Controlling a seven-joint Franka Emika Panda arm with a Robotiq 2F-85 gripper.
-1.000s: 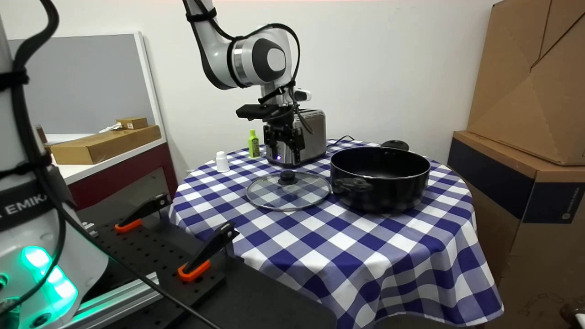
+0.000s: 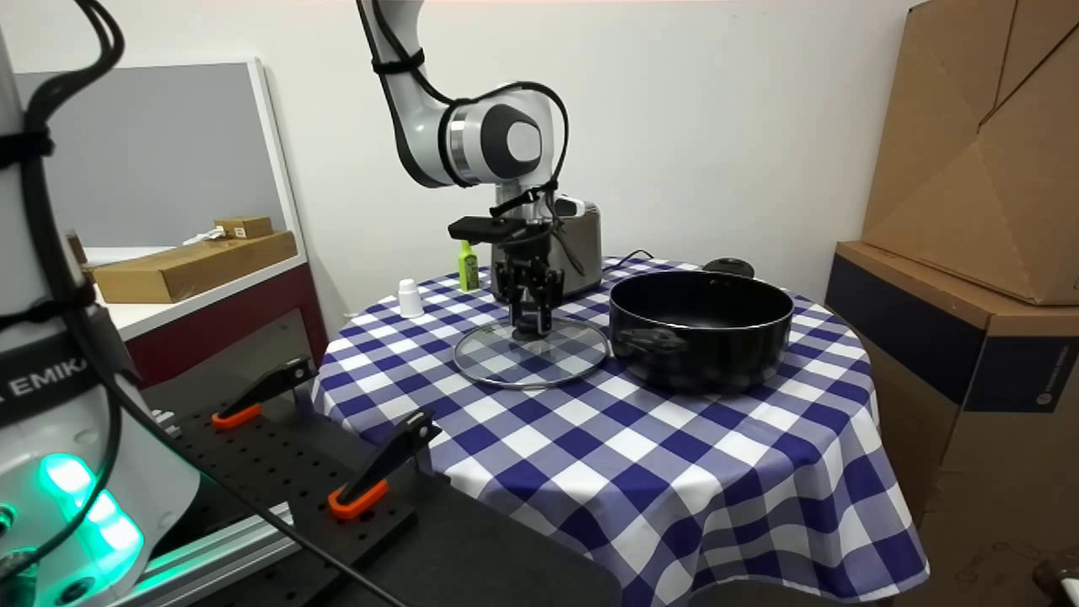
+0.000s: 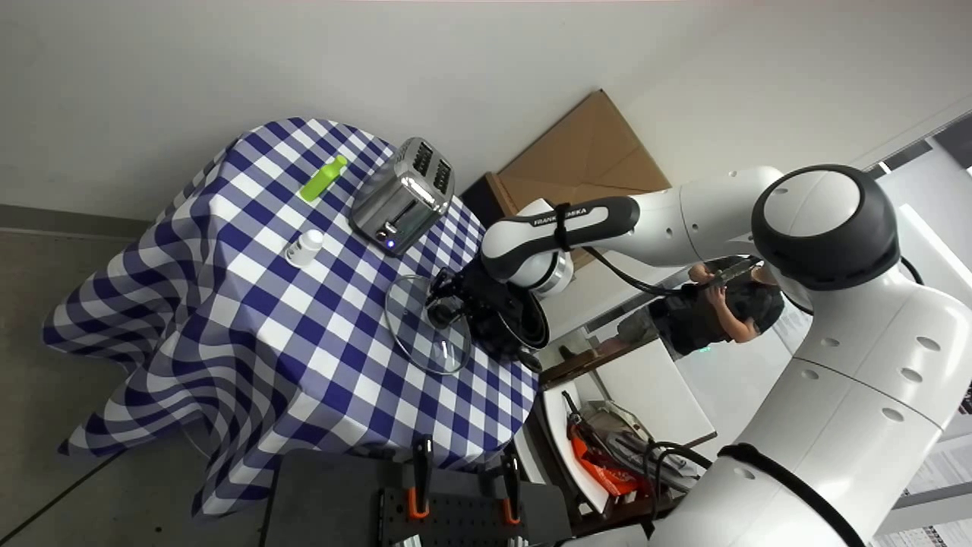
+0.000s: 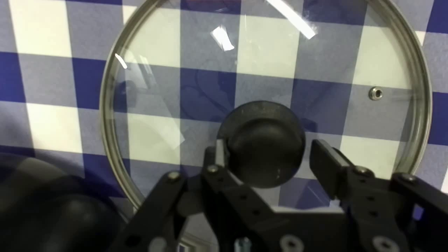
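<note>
A round glass lid with a metal rim lies flat on the checkered cloth, its black knob upward. My gripper is down at the knob, with its fingers on either side. In the wrist view, the left finger overlaps the knob's edge, while a gap shows between the right finger and the knob. The fingers are part open. Beside the lid stands an empty-looking black pot; its inner floor is hidden in exterior view 1.
Behind the lid is a silver toaster. A white bottle and a green bottle stand toward the back left. Two black clamps rise from the bench in front. Bare cloth lies in front of the lid.
From above and slightly behind the lid, my gripper has come down and a little to the right, onto the knob. Lid and pot have not moved.
</note>
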